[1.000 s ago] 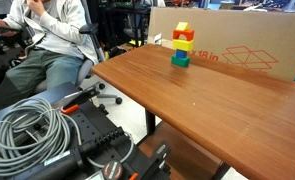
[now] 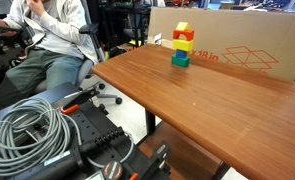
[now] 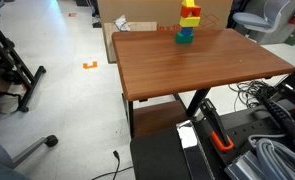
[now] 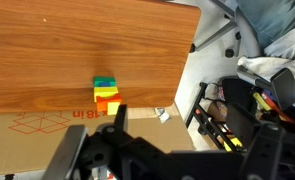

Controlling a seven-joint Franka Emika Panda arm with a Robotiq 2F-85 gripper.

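Note:
A small tower of colored blocks [image 2: 182, 46] stands upright on the brown table [image 2: 212, 100] near its back edge. From the bottom it shows green, blue, yellow and red blocks, with a pointed orange-yellow piece on top. In exterior view 2 the same tower [image 3: 188, 20] rises at the table's far side. The wrist view looks down on the tower [image 4: 105, 94], with green, yellow and red showing. My gripper is open, its dark fingers spread wide along the lower part of that view. Nothing lies between them, and the tower is well apart from them.
A cardboard panel [image 2: 237, 40] with red line drawings stands behind the table. Coiled grey cable [image 2: 27, 138] lies at the lower left. A seated person [image 2: 52, 40] is beyond the table's left end. Most of the tabletop is bare.

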